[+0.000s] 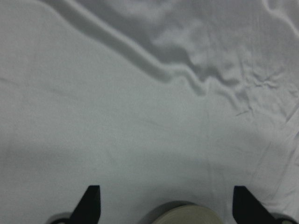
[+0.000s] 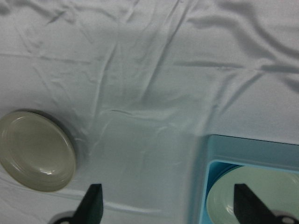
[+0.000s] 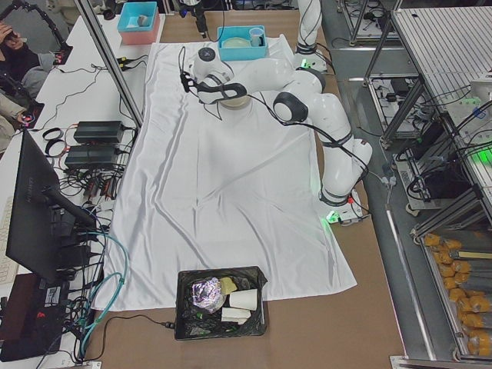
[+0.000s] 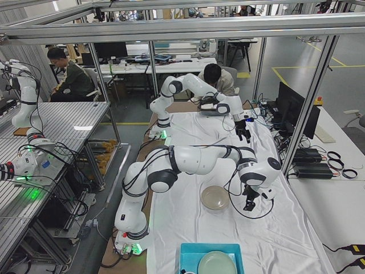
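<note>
A beige round plate [image 4: 215,197] lies on the white cloth; its rim [image 1: 187,215] shows at the bottom of the left wrist view, and all of it [image 2: 36,150] in the right wrist view. One gripper hangs just beside it in the camera right view. My left gripper is open over the cloth, nothing between its fingertips. My right gripper is open too, above cloth between the beige plate and a blue bin [image 2: 247,148] that holds a pale green plate [image 2: 254,191].
The blue bin [image 3: 232,54] also holds a cup [image 3: 255,34]. A black crate [image 3: 184,304] with packages stands at the other end. Much of the cloth [image 3: 192,192] between them is clear.
</note>
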